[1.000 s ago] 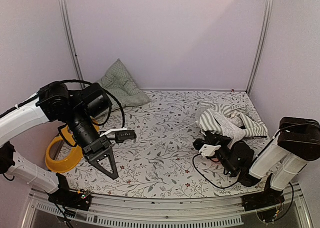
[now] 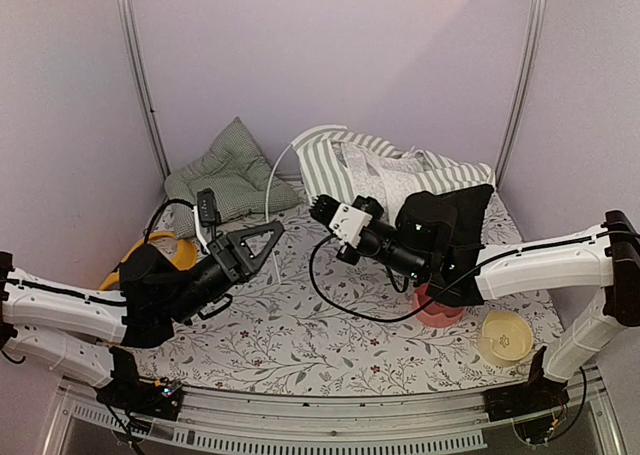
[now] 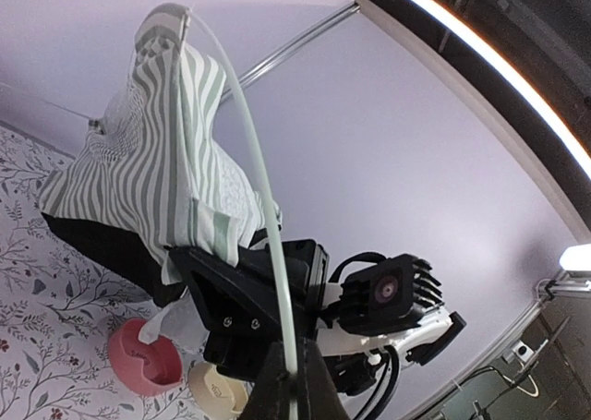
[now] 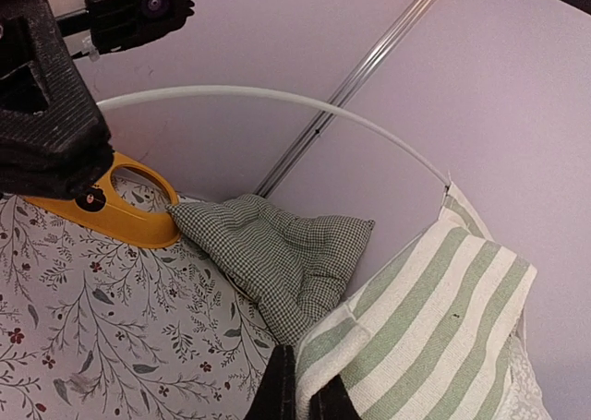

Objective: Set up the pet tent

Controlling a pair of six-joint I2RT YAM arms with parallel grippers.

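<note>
The green-and-white striped tent fabric hangs raised above the mat at the back right. My right gripper is shut on a fold of this striped cloth. From the fabric's upper corner a thin pale pole curves out and down to my left gripper. The left fingers are shut on that pole, whose end runs past them. In the top view the left gripper is left of the fabric, with a gap between them bridged by the bowed pole. The right fingertips are hard to make out there.
A green checked cushion lies at the back left. Yellow-orange ring-shaped objects rest partly behind the left arm. Front right are a pink bowl and a pale yellow bowl. The flowered mat is clear at its front middle.
My right gripper has lifted the fabric up and left. The left gripper has come to the pole; the pole now bows upward instead of slanting straight.
</note>
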